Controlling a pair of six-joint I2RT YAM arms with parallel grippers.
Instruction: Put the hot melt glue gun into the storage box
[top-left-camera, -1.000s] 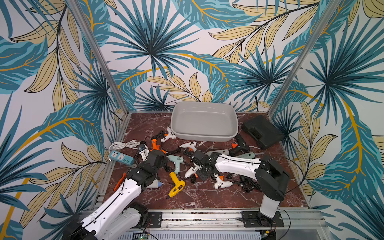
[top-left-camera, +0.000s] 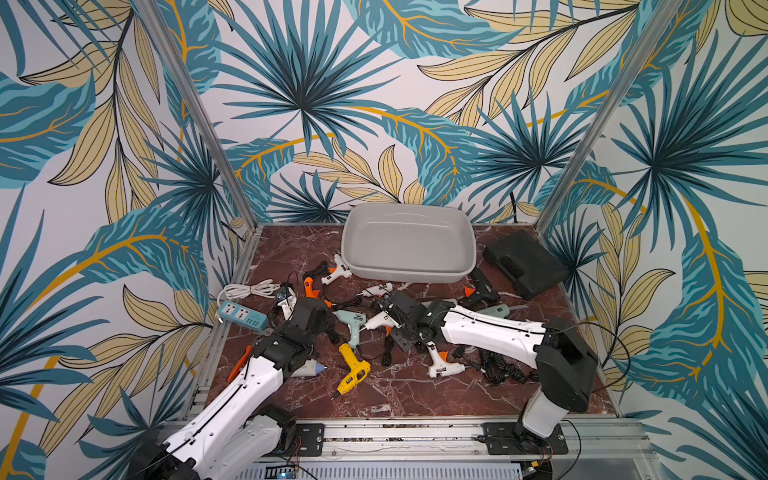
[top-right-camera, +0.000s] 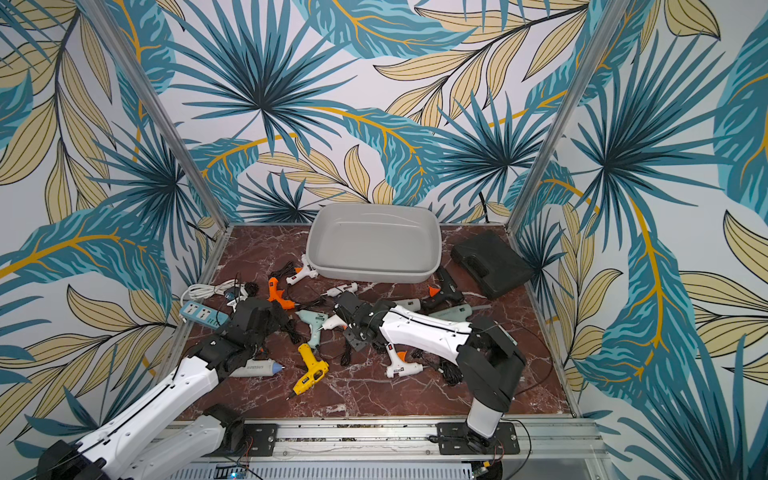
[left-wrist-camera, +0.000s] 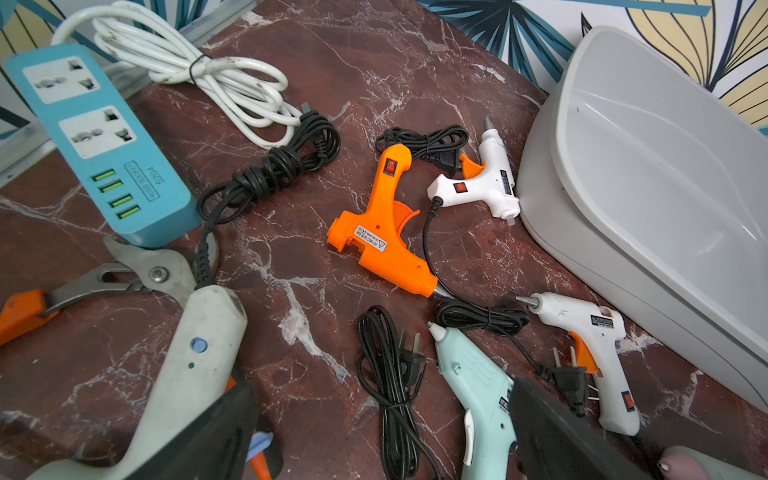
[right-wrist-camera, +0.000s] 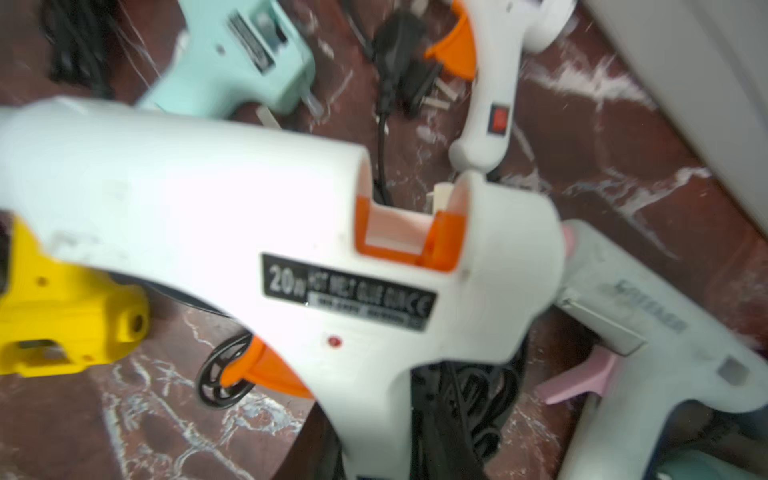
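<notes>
My right gripper (top-left-camera: 396, 324) is shut on the handle of a white 20W hot melt glue gun (right-wrist-camera: 184, 200) with orange trigger, held above the pile at table centre. The grey storage box (top-left-camera: 408, 240) stands behind, at the back centre. My left gripper (top-left-camera: 312, 316) is open with nothing between its fingers, above the left of the pile, over a mint glue gun (left-wrist-camera: 472, 400) and a black cable.
Orange (left-wrist-camera: 376, 232) and yellow (top-left-camera: 352, 372) glue guns, several others, cables, pruners and a blue power strip (top-left-camera: 240, 315) crowd the table (top-left-camera: 400, 400). A black case (top-left-camera: 524, 264) lies right of the box. The front strip is mostly clear.
My right arm has shifted and risen slightly, lifting the white glue gun from the table. The left arm has barely moved.
</notes>
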